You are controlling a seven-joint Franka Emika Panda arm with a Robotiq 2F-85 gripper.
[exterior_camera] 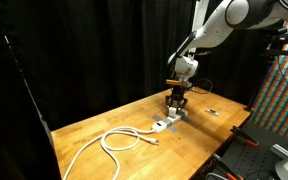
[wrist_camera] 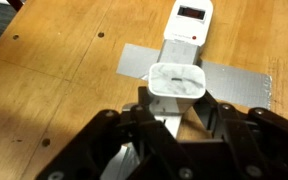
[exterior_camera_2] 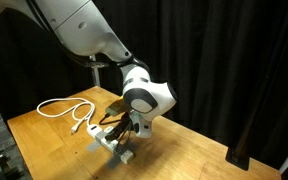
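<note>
A small white block (wrist_camera: 176,80), which looks like a plug adapter, is held between the dark fingers of my gripper in the wrist view. Beneath it runs a white and grey power strip (wrist_camera: 191,22), with its dark switch at the top of that view. From the side, the gripper (exterior_camera: 174,102) points down with the white block (exterior_camera: 172,111) low over the strip (exterior_camera: 161,126). Whether the block touches the strip's sockets cannot be made out; the fingers and block hide that spot.
Grey tape (wrist_camera: 242,84) lies across the wooden table under the strip. A white cord (exterior_camera: 108,143) curls over the table at the left, its plug (exterior_camera: 150,140) near the strip. Small items (exterior_camera: 213,112) lie at the right. The table's back left is clear.
</note>
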